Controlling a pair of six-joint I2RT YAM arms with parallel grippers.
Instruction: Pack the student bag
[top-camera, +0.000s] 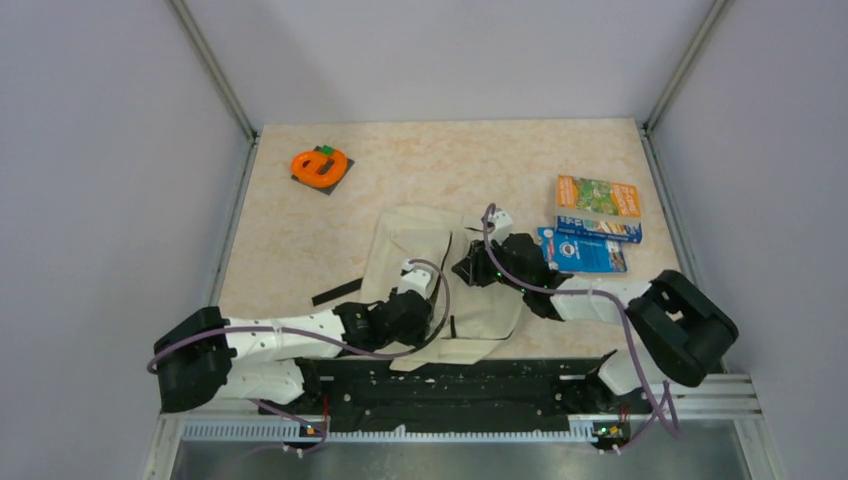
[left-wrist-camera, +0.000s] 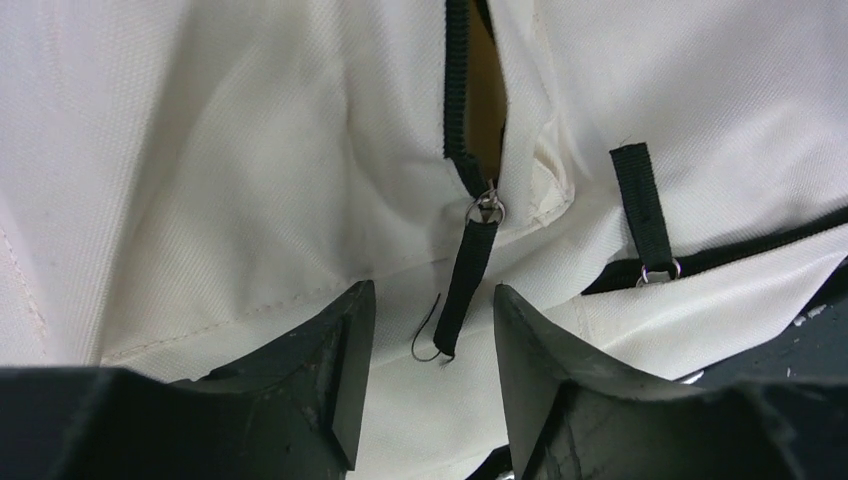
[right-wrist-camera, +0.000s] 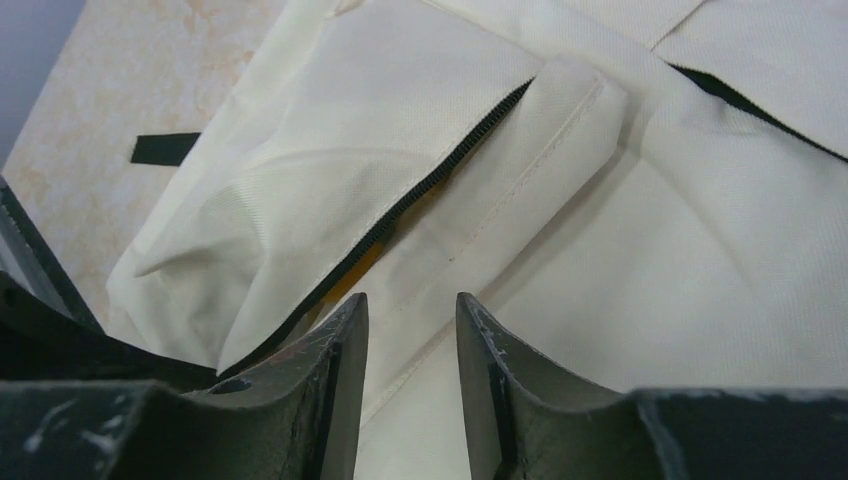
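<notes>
The cream cloth bag (top-camera: 490, 306) lies flat at the table's front middle, both my grippers over it. In the left wrist view its black zipper (left-wrist-camera: 456, 85) stands parted, a brownish thing showing inside. A black pull tab (left-wrist-camera: 465, 285) hangs from the zipper's end, in the gap between the fingers of my left gripper, which is open and not closed on the tab. My right gripper, open too, hovers over the cloth beside the zipper opening (right-wrist-camera: 400, 215), with nothing gripped. A second tab (left-wrist-camera: 643, 205) sits on the front pocket's zipper.
At the right lie an orange-and-green book (top-camera: 598, 197) and a blue booklet (top-camera: 582, 252). An orange item (top-camera: 313, 170) on a dark square rests at the back left. A black strap (top-camera: 337, 291) sticks out left of the bag. The table's back middle is clear.
</notes>
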